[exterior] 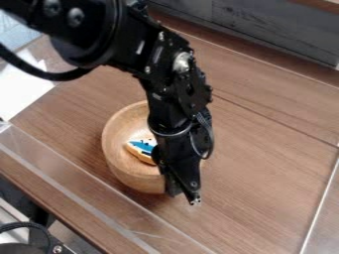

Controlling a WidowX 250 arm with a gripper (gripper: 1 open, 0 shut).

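Note:
My gripper [183, 189] reaches down at the front-right rim of a wooden bowl [122, 159], shut, apparently on the bowl's wall, though the arm hides much of the contact. Inside the bowl lies a small tan item with blue and white on it [141, 149], partly covered by the arm.
The wooden table [265, 179] is clear to the right. Its front-left edge has a clear strip along it. A white sheet [19, 89] lies at the left, and a grey panel [252, 25] runs along the back.

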